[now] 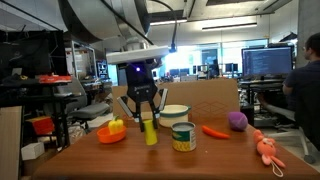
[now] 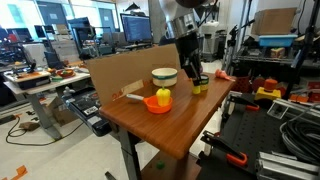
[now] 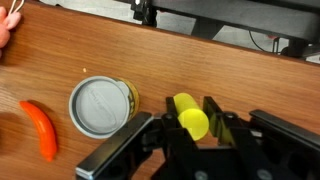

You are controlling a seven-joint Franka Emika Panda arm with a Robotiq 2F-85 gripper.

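A slim yellow cylinder (image 1: 151, 134) stands upright under my gripper (image 1: 148, 117), which is shut on its upper part. The wrist view shows the cylinder's round yellow end (image 3: 194, 124) between the two dark fingers. Whether its bottom touches the table (image 1: 100, 158) I cannot tell. Close beside it is a tin can (image 1: 184, 137) with a pale lid, a gap apart from the cylinder.
Behind are a pale round pot (image 1: 174, 112) and an orange bowl (image 2: 157, 104) with a yellow bell pepper. A red pepper (image 1: 214, 132), a purple ball (image 1: 238, 121) and a pink plush toy (image 1: 267, 149) lie beyond the can. The table's front is clear.
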